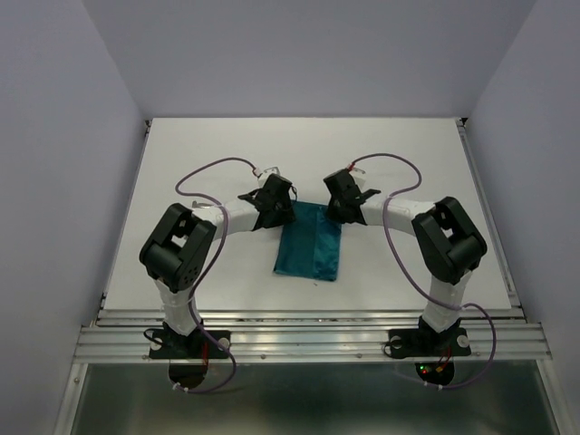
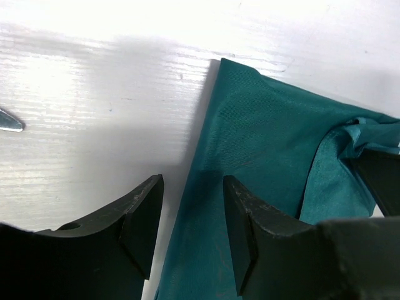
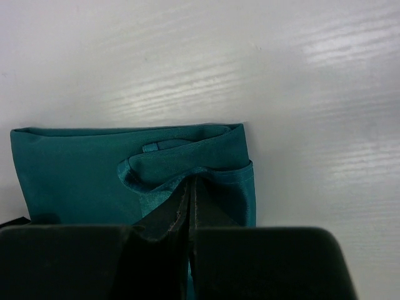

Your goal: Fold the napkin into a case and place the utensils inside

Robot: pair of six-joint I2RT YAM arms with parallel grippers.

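A teal napkin (image 1: 306, 249) lies folded in a slightly tilted rectangle at the table's middle, with a vertical fold line. Over its far left part stands my left gripper, part open, one finger on each side of the napkin's left edge; no cloth is gripped. My right gripper is shut at the far right part, its tips against the raised, rumpled hem of the folded flap (image 3: 194, 156). Whether cloth is pinched there is hidden. Of the utensils, a silver tip (image 2: 9, 122) shows at the left, mostly out of the left wrist view.
In the top view, a utensil end (image 1: 199, 205) peeks out behind the left arm. White table surface (image 1: 399, 281) is bare to the right and in front of the napkin. Both grippers stand close together over the cloth.
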